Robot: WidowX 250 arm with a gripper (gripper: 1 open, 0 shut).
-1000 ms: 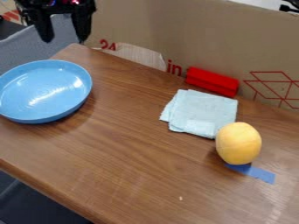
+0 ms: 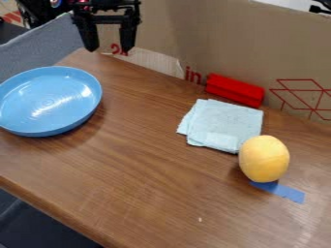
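Note:
My gripper (image 2: 108, 37) hangs open at the top left, high above the back left corner of the table, with nothing between its fingers. Below it a blue plate (image 2: 49, 97) lies on the wooden table (image 2: 142, 184). To the right are a folded pale cloth (image 2: 223, 126) and, at the right, a yellow round object (image 2: 264, 158) resting near a strip of blue tape (image 2: 285, 194).
A red block (image 2: 234, 90) lies against the cardboard wall (image 2: 220, 48) at the back. The middle and front of the table are clear. A grey surface (image 2: 39, 48) is beyond the table's left edge.
The gripper has shifted to the right over the last second, staying high at the top of the view. The objects on the table have not moved.

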